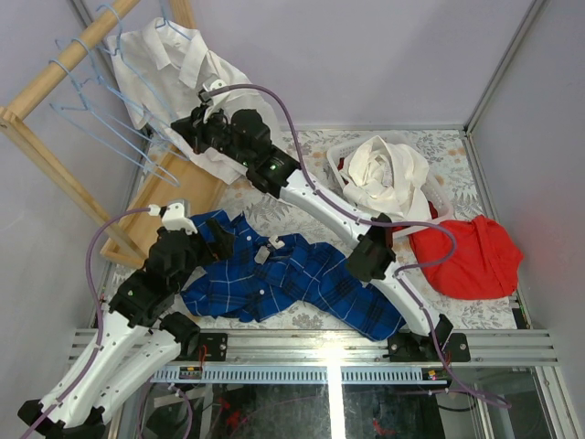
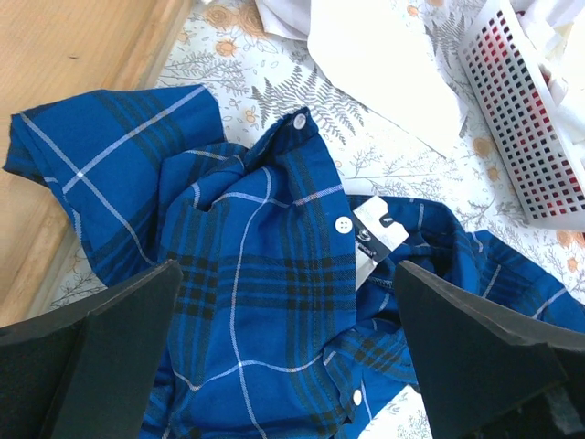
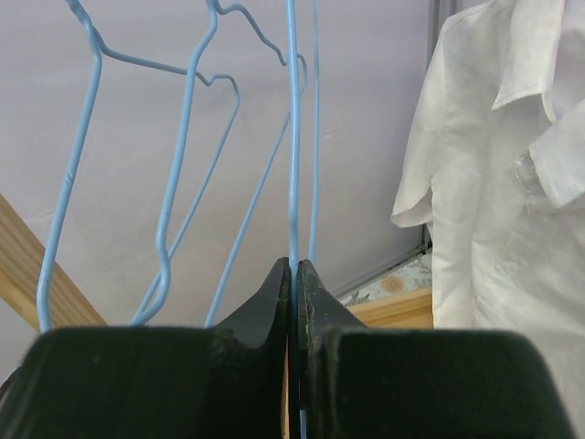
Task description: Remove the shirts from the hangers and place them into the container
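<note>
A white shirt [image 1: 190, 66] hangs at the back left, collar up, its lower part draping toward the table; in the right wrist view the shirt [image 3: 503, 192] is at the right. One blue wire hanger [image 3: 292, 137] runs down into my right gripper, which is shut on its thin wire. From above, that gripper [image 1: 175, 131] is in front of the shirt. Behind the collar shows a bit of another blue hanger [image 1: 172, 20]. My left gripper is open above a blue plaid shirt [image 2: 256, 302] lying on the table, nothing between its fingers.
More empty blue hangers [image 1: 84, 102] hang from the wooden rail [image 1: 69, 55] at the left. A white basket [image 1: 441, 194] holding white cloth stands back right, with red cloth [image 1: 471, 261] in front of it.
</note>
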